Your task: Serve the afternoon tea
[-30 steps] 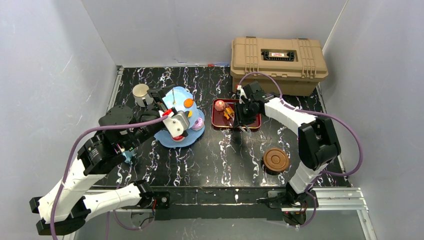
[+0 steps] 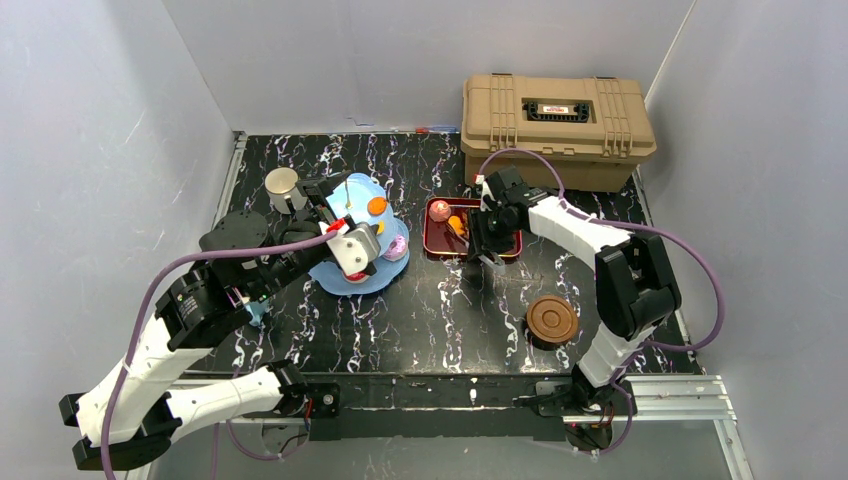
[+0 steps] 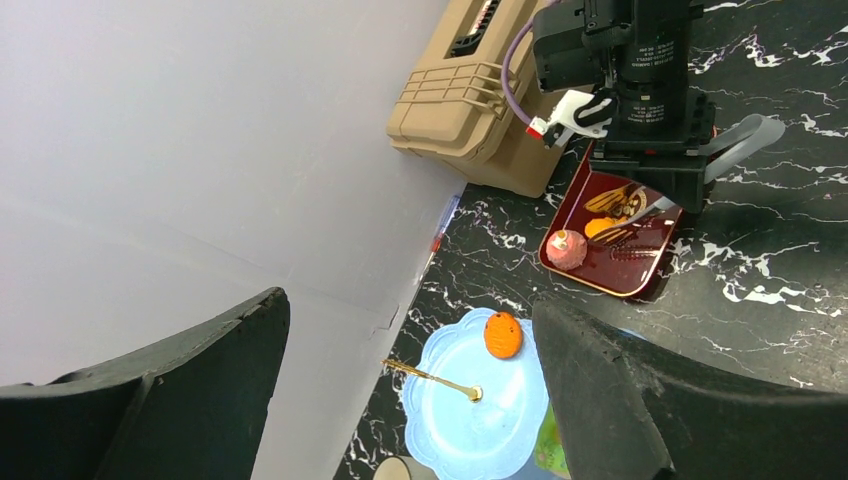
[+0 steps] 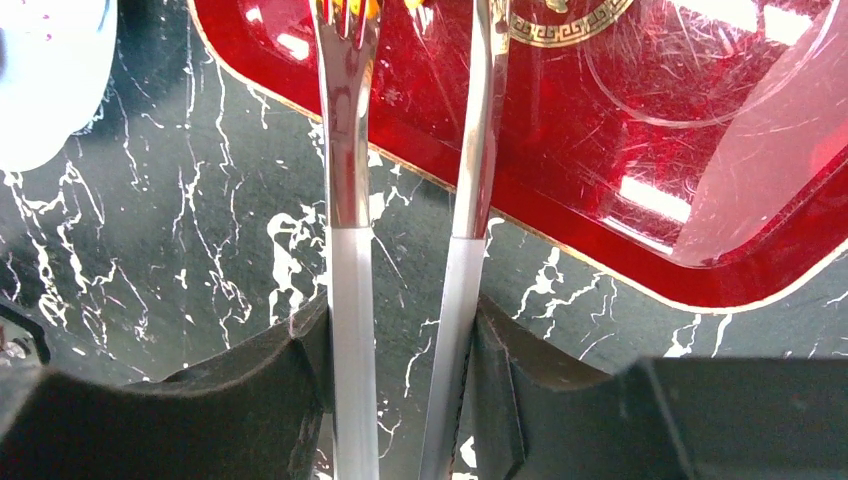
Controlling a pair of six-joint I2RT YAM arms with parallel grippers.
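Note:
Over the cake stand's blue tiers (image 2: 348, 185), my left gripper is open with nothing between its fingers. The upper tier holds an orange sweet (image 3: 503, 335). My right gripper is open, with grey-handled tongs (image 4: 350, 290) between its fingers, one tong arm by each finger. Both arms reach over the edge of the red tray (image 4: 420, 150); their fork-like tips are spread. A small orange piece (image 3: 600, 228) lies in the tray between the golden tips, and a pink round sweet (image 3: 567, 249) sits at the tray's end. The right wrist view cuts off the tips.
A white cup (image 2: 282, 187) stands left of the cake stand. A large tan case (image 2: 558, 125) fills the back right, behind the tray. A round brown-lidded pot (image 2: 551, 319) is at the front right. Bare black marble lies between stand and pot.
The right gripper and the tongs have opened wider over the tray, and the tong arms now show farther apart around the orange piece. The left arm has stayed still.

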